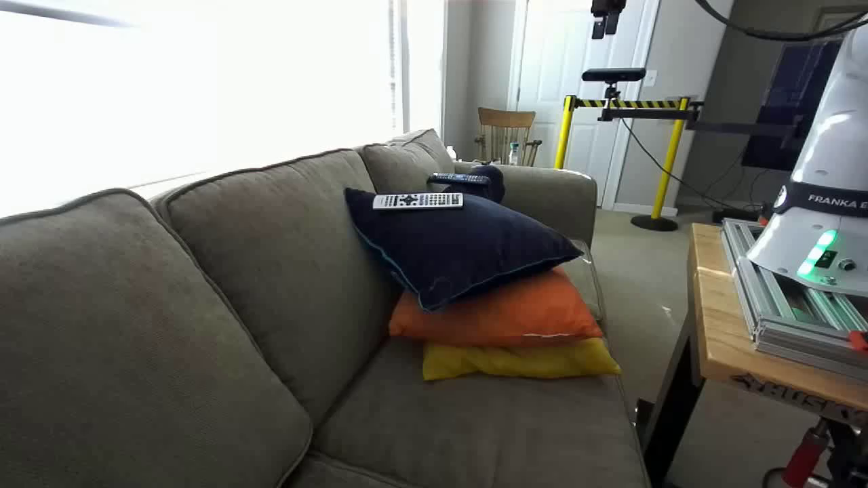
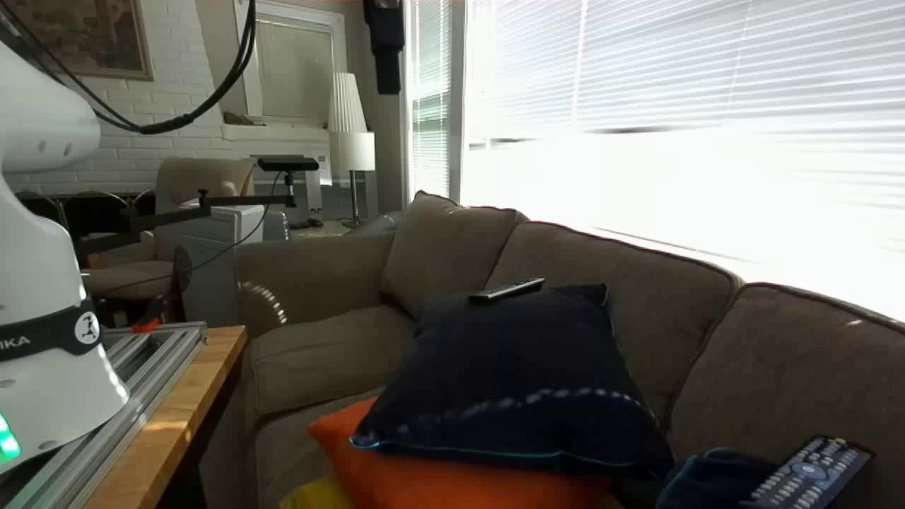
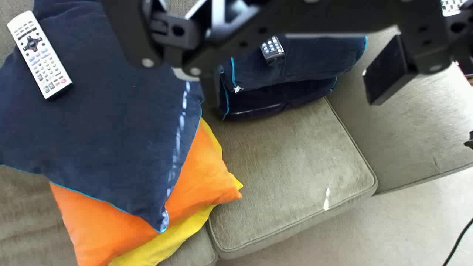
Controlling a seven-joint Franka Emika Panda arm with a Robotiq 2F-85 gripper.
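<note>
Spread apart in the wrist view, my gripper is open with nothing between its fingers, high above the sofa. Below the gap a dark remote (image 3: 272, 48) rests on a folded navy cushion (image 3: 317, 60), its upper end covered by the gripper's body. To the left, a silver remote (image 3: 40, 55) lies on a large navy pillow (image 3: 102, 111). Exterior view 1 shows the silver remote (image 1: 417, 200) near that pillow's upper edge, with the dark remote (image 1: 460, 179) behind it. In exterior view 2 the dark remote (image 2: 810, 475) is at lower right.
Orange (image 1: 504, 309) and yellow (image 1: 521, 359) pillows are stacked under the large navy one. Bare sofa seat (image 3: 283, 168) shows beside the stack. At the wrist view's top right corner, a white object (image 3: 451, 6) with button-like marks is partly hidden. A wooden table (image 1: 720, 325) carries the arm's base.
</note>
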